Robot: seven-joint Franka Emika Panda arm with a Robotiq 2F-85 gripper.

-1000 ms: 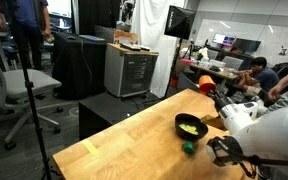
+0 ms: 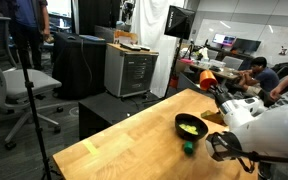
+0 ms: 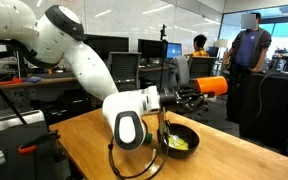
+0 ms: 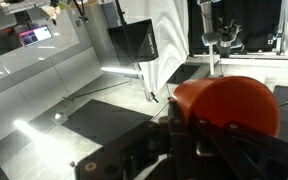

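My gripper [image 3: 195, 87] is shut on an orange cup [image 3: 212, 86], held on its side above table height. In the wrist view the cup [image 4: 229, 105] fills the lower right, with dark fingers at its near side. Below and behind it, a black bowl [image 2: 182, 120] rests on the wooden table, with yellow-green contents [image 2: 189, 129] in it. A small green object [image 2: 188, 147] lies beside the bowl. Whether the cup has anything inside cannot be seen.
The wooden table [image 2: 124, 145] is bare to the left of the bowl in exterior view 1. A yellowish object [image 2: 216, 118] lies by the bowl, near the white arm. People sit or stand beyond the table, and a black box [image 2: 104, 112] stands behind its edge.
The cup has shifted and tilted very slightly along with the arm. Bowl and green object stay where they were.
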